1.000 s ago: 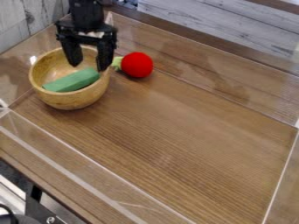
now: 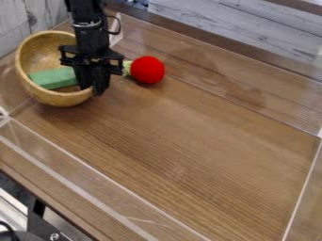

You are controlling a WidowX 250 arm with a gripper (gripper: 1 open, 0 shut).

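Observation:
My dark gripper [image 2: 90, 66] reaches down from the top into a tan wooden bowl [image 2: 51, 96] at the upper left. Inside the bowl, partly behind the gripper, lies a green object [image 2: 51, 79]. A red ball [image 2: 147, 70] sits to the right, outside the bowl, with a small light green item just left of it, mostly hidden. Whether the fingers hold anything is unclear.
The wooden table [image 2: 214, 151] is clear across the middle, right and front. The bowl lies near its left edge.
The bowl has shifted and changed its apparent tilt over the last second, with the green object still in it. The gripper's dark shape now reaches lower over the bowl's right part.

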